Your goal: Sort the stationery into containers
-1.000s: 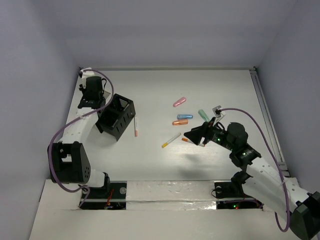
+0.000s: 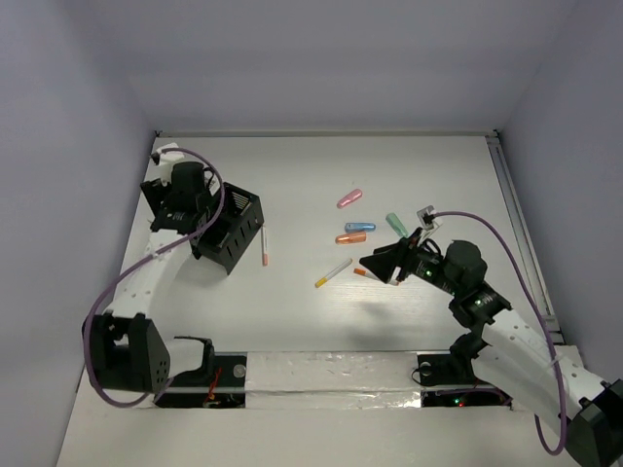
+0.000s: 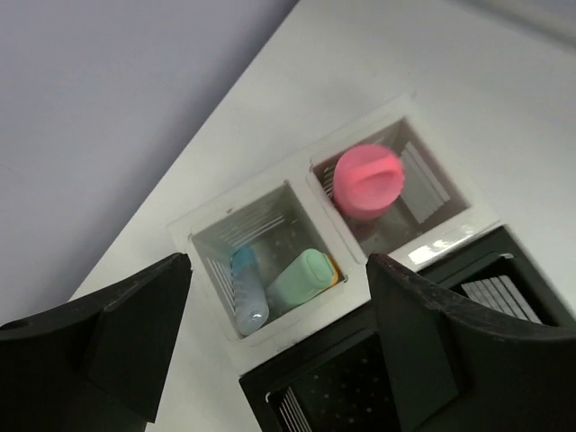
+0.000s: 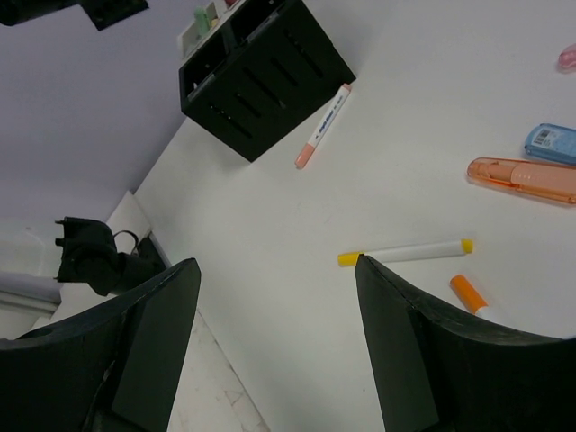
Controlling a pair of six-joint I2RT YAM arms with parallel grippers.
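Observation:
My left gripper stands open over a white two-compartment container (image 3: 360,247). One compartment holds a clear-and-blue item (image 3: 248,290) and a pale green item (image 3: 301,279); the other holds a round pink-red item (image 3: 368,182). Beside it is the black basket (image 2: 234,233). My right gripper is open, nothing between its fingers, above the table near a yellow-capped marker (image 4: 405,253) and an orange-capped marker (image 4: 469,293). Farther back lie orange (image 2: 350,237), blue (image 2: 359,227), pink (image 2: 349,197) and green (image 2: 396,225) pieces.
Another white marker with an orange-pink end (image 2: 265,245) lies close to the basket's right side. Walls enclose the table at the back and sides. Much of the white table (image 2: 292,185) is bare, including its front middle.
My left arm has shifted, its forearm swinging left and its wrist coming slightly toward the front. The right arm has barely moved. The loose items on the table lie as before.

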